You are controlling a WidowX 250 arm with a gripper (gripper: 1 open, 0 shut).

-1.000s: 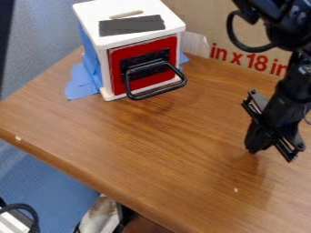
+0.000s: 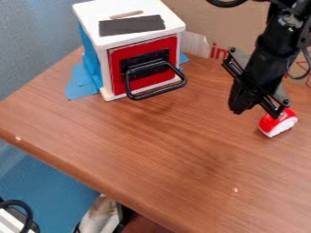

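Note:
A black gripper hangs from the arm at the right of the table, its lower tip at a small red and white cylinder lying on the wood. Whether it grips the cylinder or only stands over it, and how its fingers stand, is unclear. A white toy oven with a red door and black handle sits at the back left.
The wooden table is clear across the middle and front. Blue material lies beside the oven. A cardboard box stands behind. The table's left edge drops to a blue floor.
The gripper has moved up and back from the front right of the table, turning more downward; the red and white cylinder, mostly hidden before, now shows beneath it.

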